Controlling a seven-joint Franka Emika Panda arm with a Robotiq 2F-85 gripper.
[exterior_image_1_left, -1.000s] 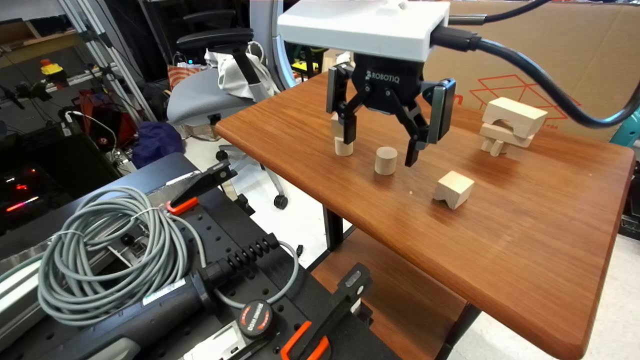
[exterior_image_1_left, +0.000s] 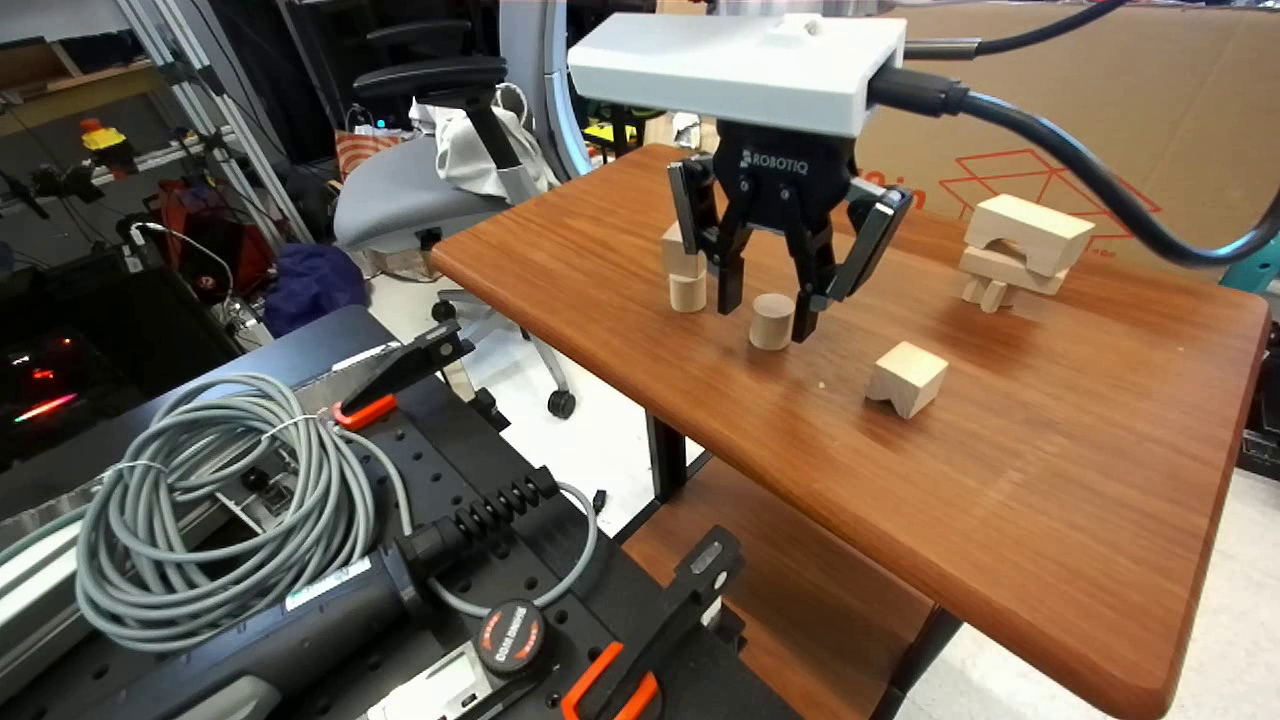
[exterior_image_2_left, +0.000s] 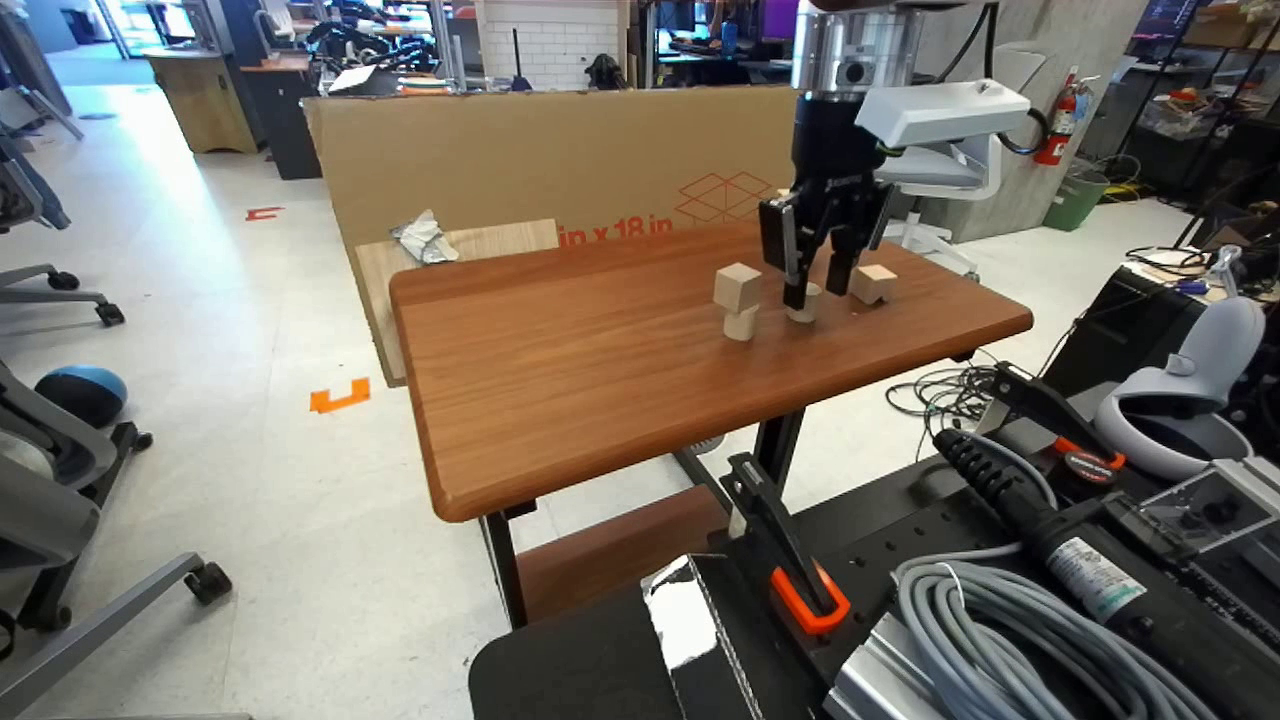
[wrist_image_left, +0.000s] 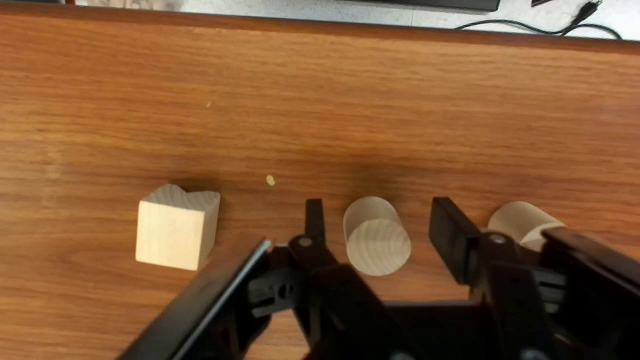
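A short wooden cylinder (wrist_image_left: 378, 246) stands upright on the table, also seen in exterior view 1 as a pale cylinder (exterior_image_1_left: 771, 322). My gripper (exterior_image_1_left: 765, 314) is part open around it; in the wrist view one finger (wrist_image_left: 315, 219) is on its left and the other finger (wrist_image_left: 450, 231) on its right, with gaps on both sides. Neither finger appears to touch it. Left of the gripper in the wrist view lies a notched wooden block (wrist_image_left: 174, 231). On the other side another cylinder (exterior_image_1_left: 687, 293) carries a cube-like block (exterior_image_1_left: 678, 254), partly hidden by my finger in exterior view 1.
An arrangement of stacked wooden blocks (exterior_image_1_left: 1020, 246) stands toward the cardboard sheet (exterior_image_1_left: 1152, 120) behind the table. A large part of the wooden table (exterior_image_2_left: 540, 360) is bare. The stacked cylinder and block stand close to one finger.
My gripper has come lower and slightly right in exterior view 1, and its fingers stand closer together. The wooden pieces have stayed where they were.
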